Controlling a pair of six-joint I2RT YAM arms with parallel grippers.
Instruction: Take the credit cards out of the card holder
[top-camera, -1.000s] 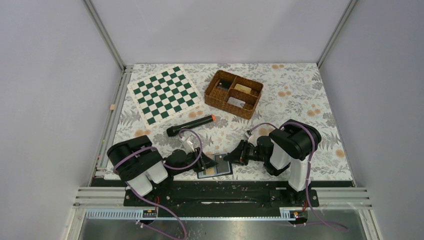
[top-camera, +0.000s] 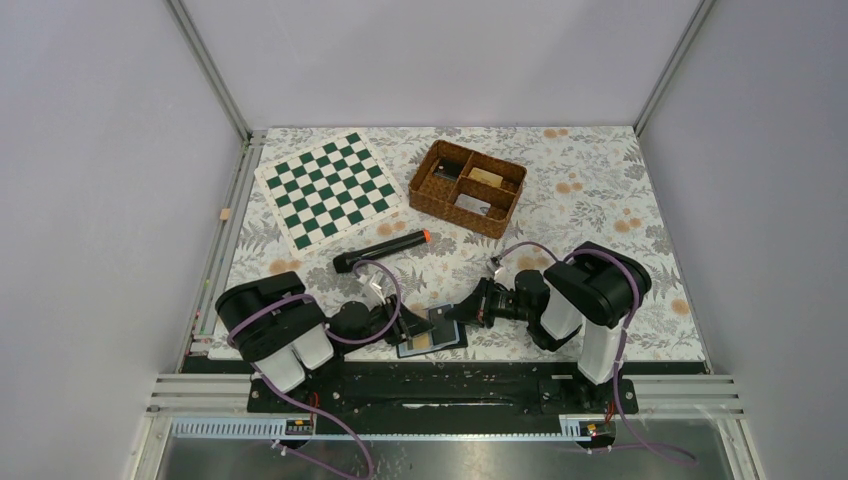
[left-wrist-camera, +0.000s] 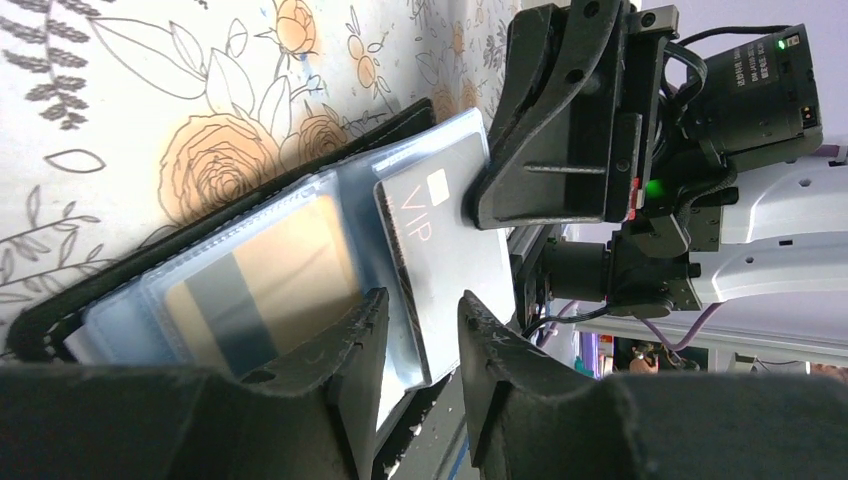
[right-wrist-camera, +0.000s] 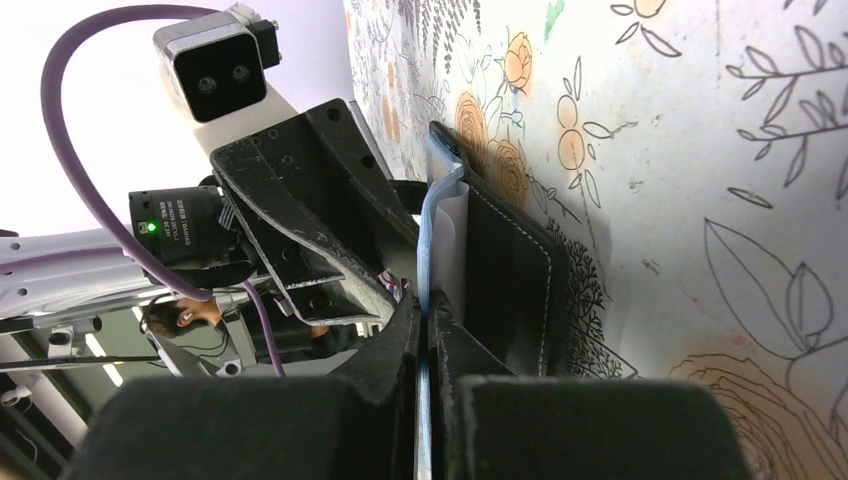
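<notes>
The card holder (top-camera: 459, 341) lies opened at the table's front edge, with clear bluish sleeves on a black cover. In the left wrist view, a grey VIP card (left-wrist-camera: 452, 260) sits in the right sleeve, its left edge showing at the sleeve's opening. A beige card with a grey stripe (left-wrist-camera: 290, 262) is in the left sleeve. My left gripper is open over the holder, its fingertips near the VIP card's left edge, nothing gripped. My right gripper is shut on the thin edge of the clear sleeve (right-wrist-camera: 428, 240) at the holder's right side.
A wicker basket (top-camera: 455, 213) with compartments stands at the back, holding several flat items. A black microphone (top-camera: 380, 251) and a green-and-white checkered board (top-camera: 330, 190) lie to the left. Table space on the right is clear. Both grippers are close together over the holder.
The right arm has shifted slightly to the right, and the card holder has slid a little that way with it. The left arm has barely moved.
</notes>
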